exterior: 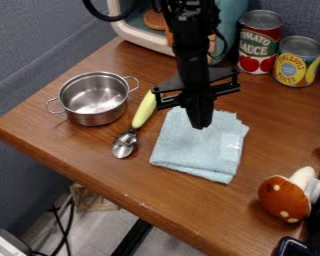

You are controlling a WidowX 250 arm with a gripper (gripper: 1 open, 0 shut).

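Note:
My black gripper (199,112) points down over the upper part of a folded light blue cloth (196,155), near a spoon (124,144) with a yellow handle. Whether its fingers are open or shut is hard to make out against the dark body. A small steel pot (93,95) with two handles stands to the left of the spoon.
Tomato can (259,42) and yellow can (298,64) stand at the back right, beside a teal appliance (231,15). A brown-and-white mushroom-like object (286,200) lies at the front right, by a dark object. The table's left and front edges border a drop.

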